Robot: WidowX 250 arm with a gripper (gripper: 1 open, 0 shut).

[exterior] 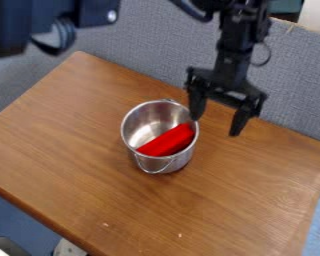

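A silver pot [139, 126] with a wire handle stands on the wooden table, a red oblong object [167, 141] inside it. Above and to the right of the pot, my black gripper [219, 110] is open, fingers pointing down, nothing seen between them.
The wooden table [63, 135] is clear to the left and in front. A grey padded wall [123, 45] runs along the back, and a light blue strip [316, 225] lies at the right edge.
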